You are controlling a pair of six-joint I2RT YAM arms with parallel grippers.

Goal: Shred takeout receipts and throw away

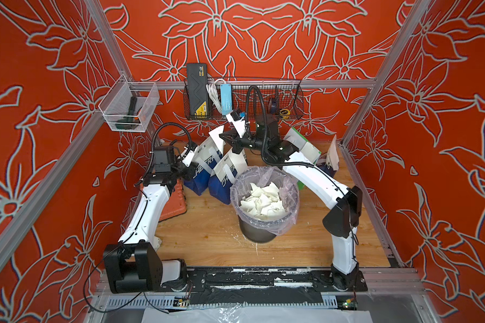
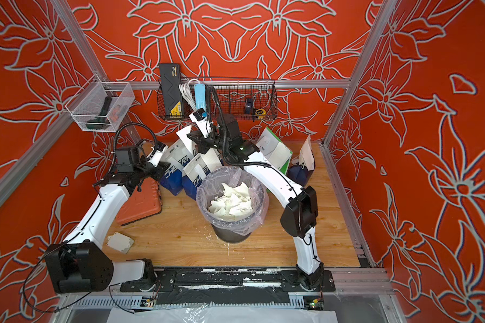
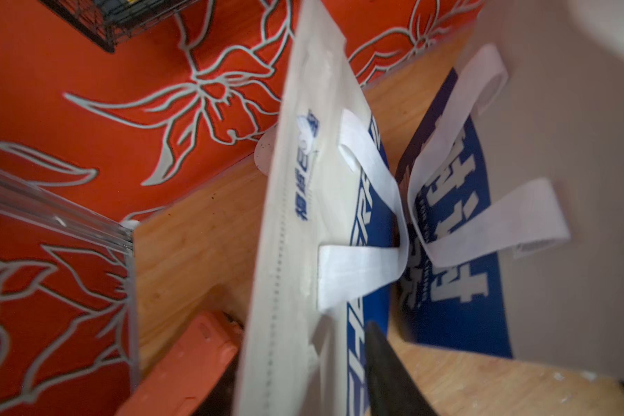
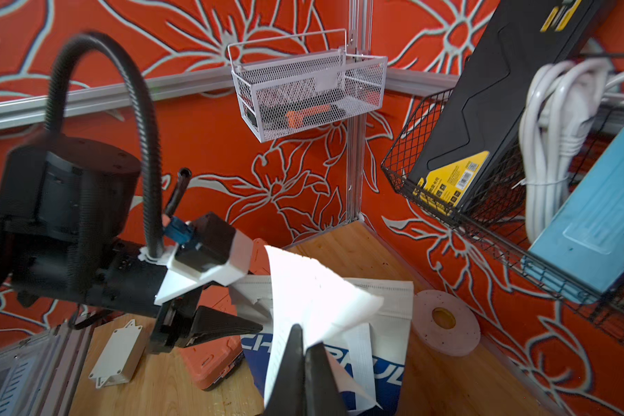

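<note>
A white paper slip (image 4: 312, 298) hangs from my right gripper, which is shut on its lower part. In the top left view the slip (image 1: 217, 138) shows above the blue and white bags, at the tips of the right gripper (image 1: 225, 142). My left gripper stands part open at the near bag (image 3: 284, 277), whose upper edge passes between the dark, blurred fingers. Whether they touch the bag cannot be told. A bin (image 1: 257, 233) lined with a clear bag stands in the middle, holding white paper scraps (image 1: 263, 201).
A second blue and white bag (image 1: 221, 185) stands close to the bin. Behind are a green and white box (image 1: 302, 141) and a dark bag (image 1: 328, 160). An orange case (image 1: 173, 204) lies under the left arm. The table's front right is clear.
</note>
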